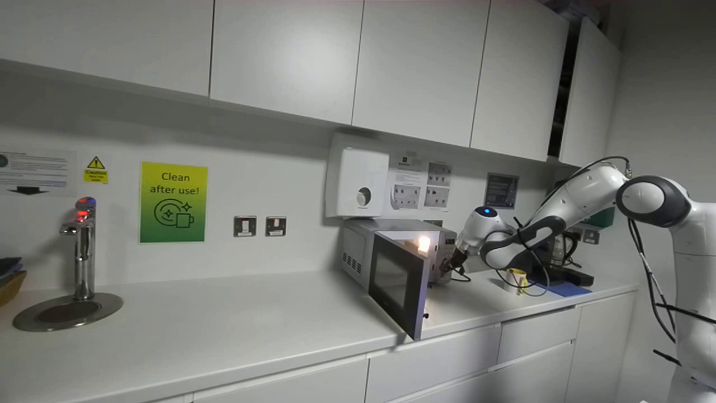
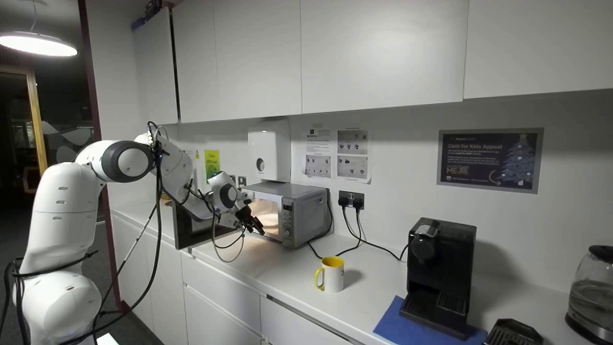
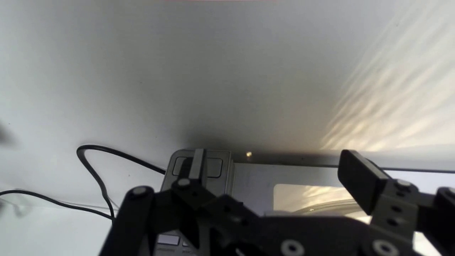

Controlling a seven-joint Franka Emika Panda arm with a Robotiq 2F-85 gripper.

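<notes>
A grey microwave stands against the wall with its door swung wide and its inside lit. In exterior view 2, my gripper hangs in front of the microwave, close to its control panel and lit opening. From the wrist camera, the gripper is open with nothing held between the fingers. The panel's lower end button shows beside the left finger, and part of the cavity lies behind the right one. Whether a finger touches the microwave cannot be told.
A white mug with yellow inside sits on the counter, away from the gripper. Beyond it are a black coffee machine on a blue mat and a glass jug. Left of the microwave, the counter is clear.
</notes>
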